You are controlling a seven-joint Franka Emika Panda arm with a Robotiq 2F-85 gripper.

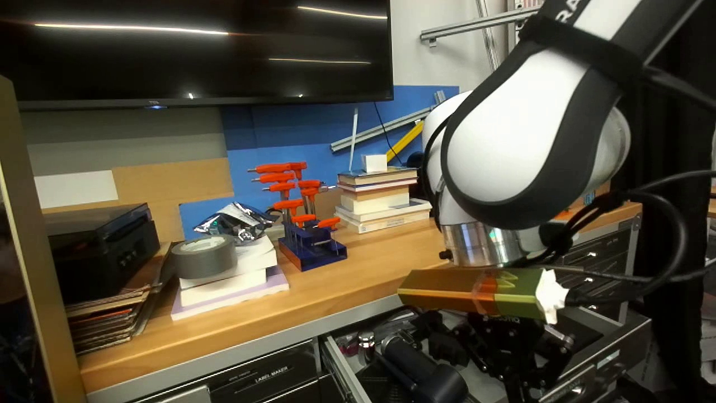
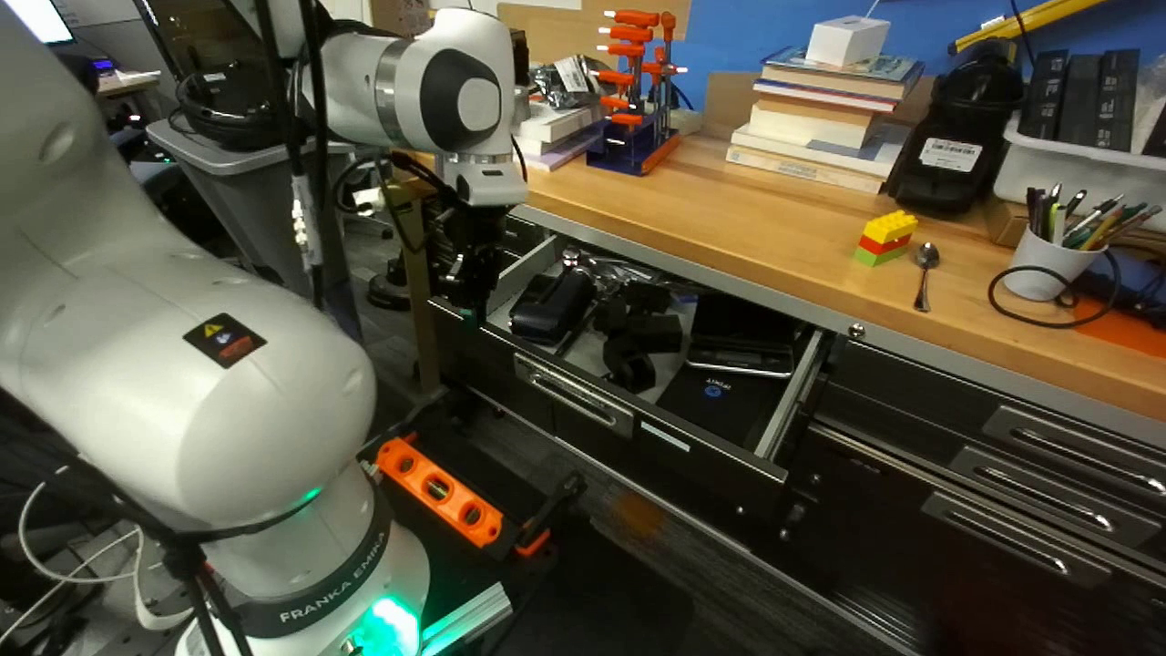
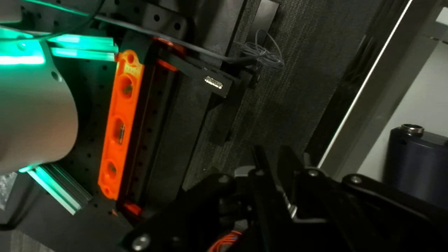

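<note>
In the wrist view my black gripper has its fingers drawn close together with a narrow dark gap; no held object can be made out there. The open drawer (image 2: 700, 437) is full of dark items, and in exterior view 2 my gripper (image 2: 472, 297) points down at the left end of its front. From exterior view 1, the gripper (image 1: 513, 366) hangs low over the drawer's near right side, its fingertips hard to see. A dark cylinder (image 3: 413, 163) lies inside the drawer, right of my fingers in the wrist view.
On the wooden bench stand a stack of books (image 2: 814, 115), a red-handled hex key stand (image 2: 634, 142), a toy brick block (image 2: 884, 237), a spoon (image 2: 925, 268) and a pen cup (image 2: 1038, 262). An orange level (image 2: 440, 492) lies by the robot base.
</note>
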